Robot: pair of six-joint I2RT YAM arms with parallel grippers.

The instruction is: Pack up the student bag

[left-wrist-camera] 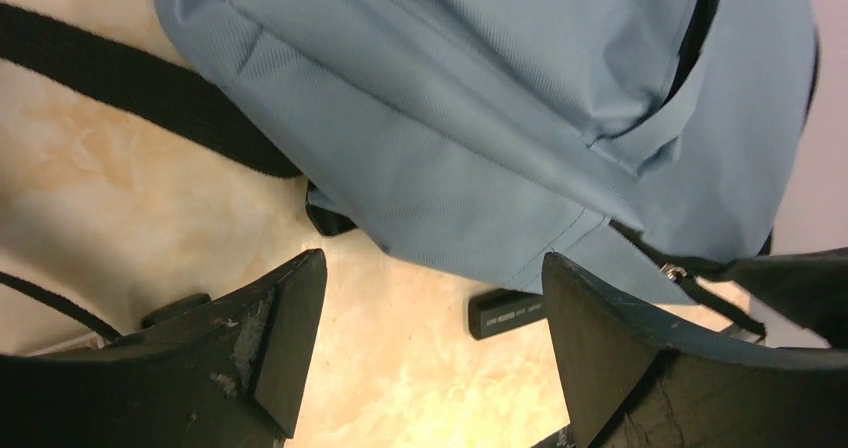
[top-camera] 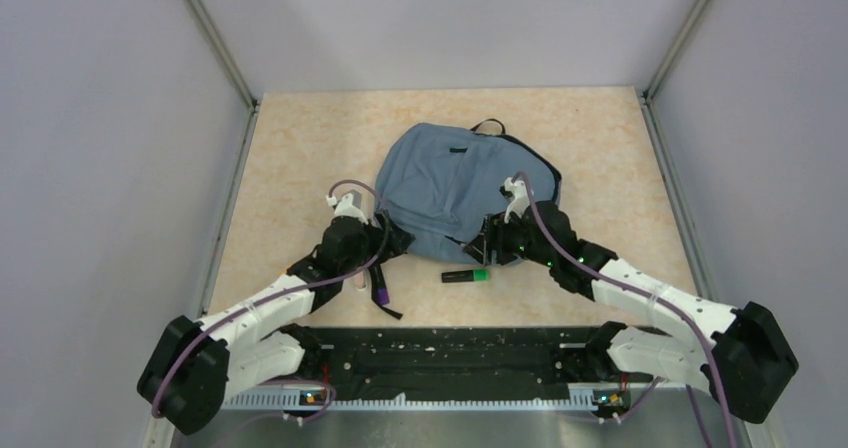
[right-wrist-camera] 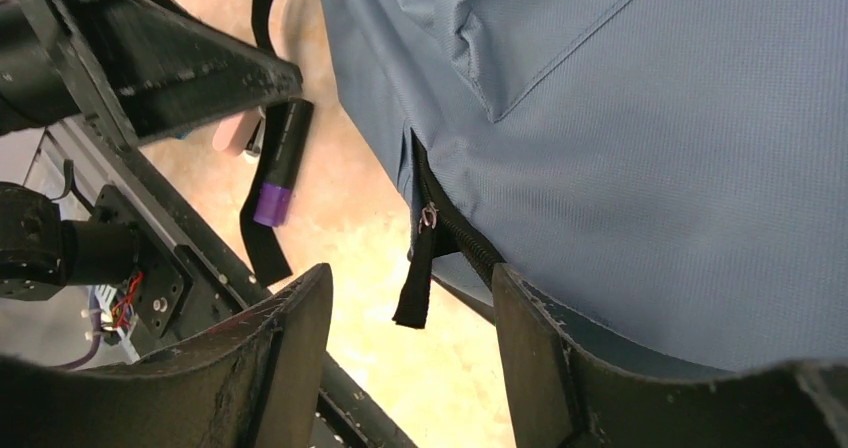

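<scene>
A blue-grey bag (top-camera: 450, 173) lies flat in the middle of the table, its black zipper (right-wrist-camera: 463, 236) along the near edge. The zipper's pull tab (right-wrist-camera: 415, 286) hangs between the spread fingers of my right gripper, which stands part open and is not closed on it. Over the bag's lower left corner, my left gripper is open, with nothing gripped. A black marker with a green end (top-camera: 465, 276) lies just in front of the bag. Another marker, with a purple end (right-wrist-camera: 285, 163), rests on the left beside the strap (right-wrist-camera: 265, 243).
A pink item (right-wrist-camera: 236, 133) lies left of the purple-ended marker, partly hidden by the left arm. The table (top-camera: 310, 138) is bare at the back left and on the right. Its near edge borders a dark rail (top-camera: 440, 353).
</scene>
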